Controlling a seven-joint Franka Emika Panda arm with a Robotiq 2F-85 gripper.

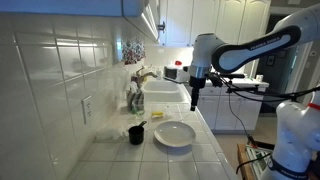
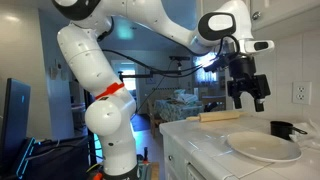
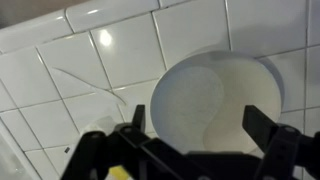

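A large white round plate lies on the tiled counter; it also shows as a white plate in the second exterior view. My gripper hangs above the counter and the plate, pointing down and touching nothing. In the wrist view, the white plate sits below and between the wide-apart black fingers. The gripper is open, and nothing is between its fingertips.
Beside the plate near the wall stands a small black pot. A tan cylinder lies farther along the counter. Bottles stand near the sink. The tiled wall bounds one side. Tiles with a few things on them surround the plate.
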